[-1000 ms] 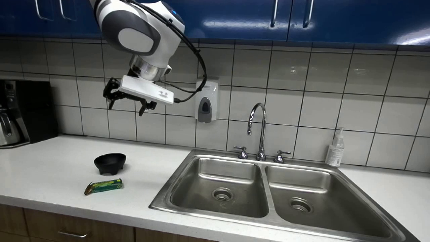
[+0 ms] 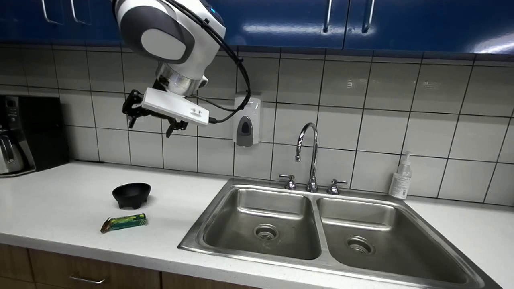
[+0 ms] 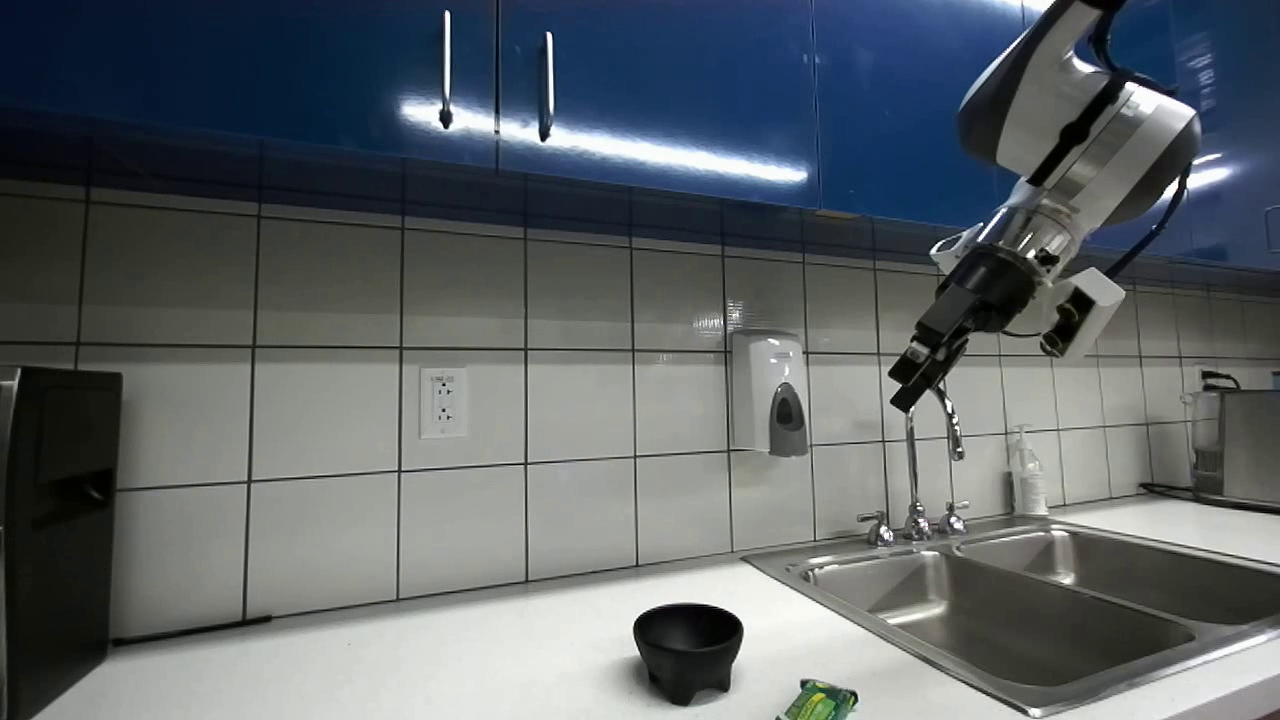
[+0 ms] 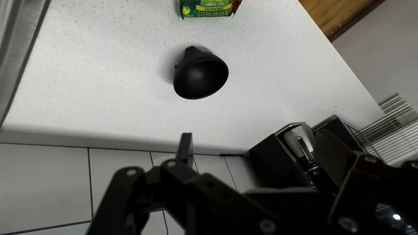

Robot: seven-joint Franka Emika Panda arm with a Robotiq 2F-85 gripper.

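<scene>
High above the counter, my gripper stands open with nothing between its fingers, well clear of every object. In the wrist view its two dark fingers are spread wide apart. A small black footed bowl rests upright on the white counter, left of the sink; the wrist view shows the same bowl from above, and its inside looks empty. Just in front of it lies a green-wrapped granola bar, apart from the bowl. Exterior view 2 cuts the bar off at its bottom edge.
A double steel sink with a tall faucet takes up the right side. On the tiled wall hangs a soap dispenser. A black coffee maker stands far left; counter between it and the bowl is bare. Blue cabinets hang overhead.
The arm has shifted slightly to the right in exterior view 1, with the gripper almost in the same place and still open. Bowl and bar have not moved.
</scene>
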